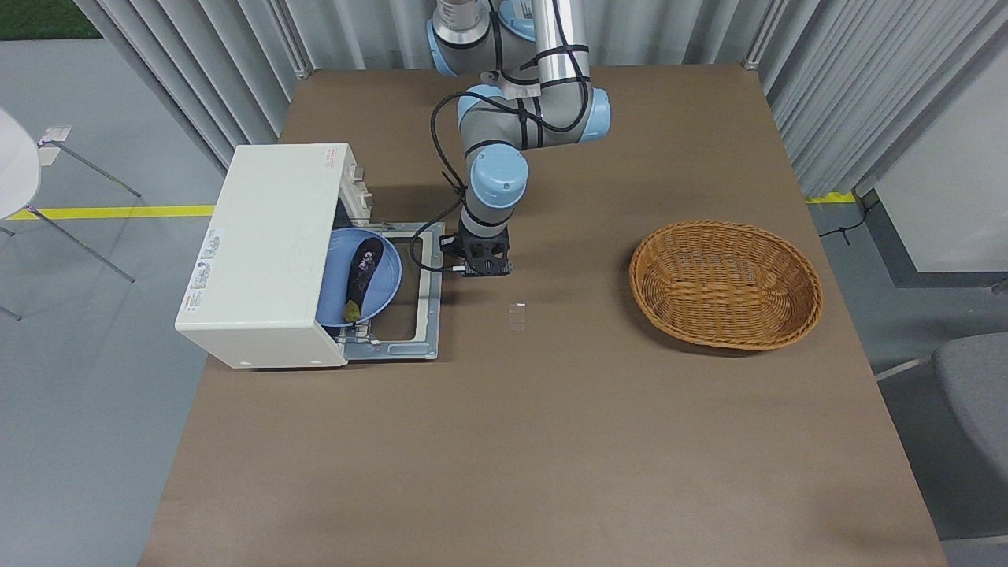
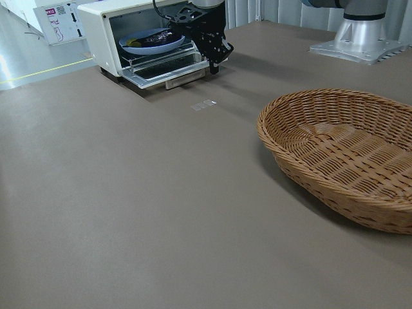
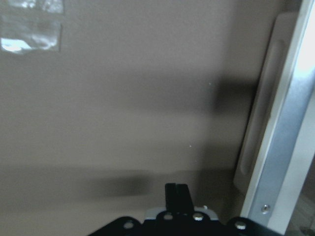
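A white toaster oven [image 1: 255,255] stands at the table's left with its door lowered [image 1: 425,321]. Inside, on a blue plate [image 1: 335,279], lies a dark eggplant [image 1: 364,274]. My gripper is low beside the outer edge of the open door, over bare table; in the wrist view its two fingers are together with nothing visible between them, and the door's metal edge [image 3: 280,157] runs along the right.
An empty wicker basket [image 1: 724,283] sits on the right of the table. Clear tape pieces [image 3: 29,37] lie between door and basket. The front of the table [image 1: 539,453] is clear.
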